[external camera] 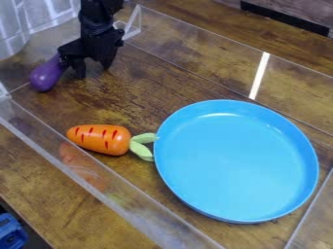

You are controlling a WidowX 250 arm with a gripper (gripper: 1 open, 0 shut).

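My black gripper (pixel 92 51) reaches down at the upper left, just behind a purple eggplant toy (pixel 47 74) that lies near the clear wall. The gripper is dark and small here, so I cannot tell whether its fingers are open or shut, or whether they touch the eggplant. An orange carrot toy (pixel 99 138) with pale green leaves lies lower left, beside a large blue plate (pixel 237 159) on the right.
Clear plastic walls border the wooden surface on several sides. A white strip (pixel 259 76) shows at the right. The middle and upper right of the surface are bare. A blue object (pixel 8 231) sits outside at the lower left.
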